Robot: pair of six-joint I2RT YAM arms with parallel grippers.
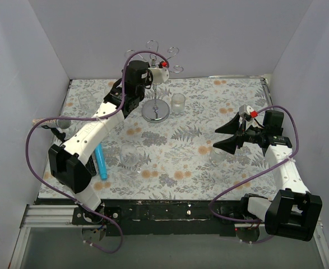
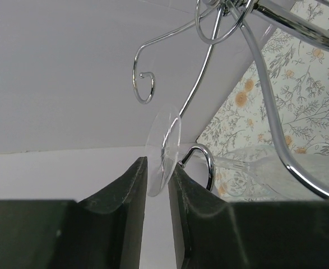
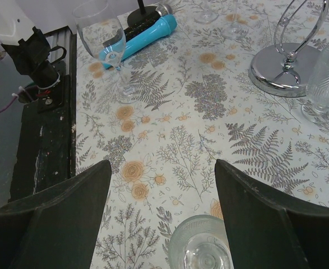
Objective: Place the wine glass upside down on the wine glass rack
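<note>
The clear wine glass foot (image 2: 172,154) shows in the left wrist view beside a curled hook (image 2: 211,168) of the metal rack. Its stem passes at the hook, and the bowl (image 2: 304,174) lies on the far side, so the glass is upside down there. My left gripper has its fingers apart, one on each side of the foot's edge; whether either pad touches it is hard to tell. The rack's round base (image 1: 155,116) stands at the table's back. Over the right side, my right gripper (image 1: 216,139) is open and empty.
A tumbler (image 1: 178,102) is right of the rack base. Another glass (image 1: 129,157) stands in front, near a blue microphone (image 1: 100,162). One more glass (image 3: 199,246) sits below my right gripper. The table's centre is clear.
</note>
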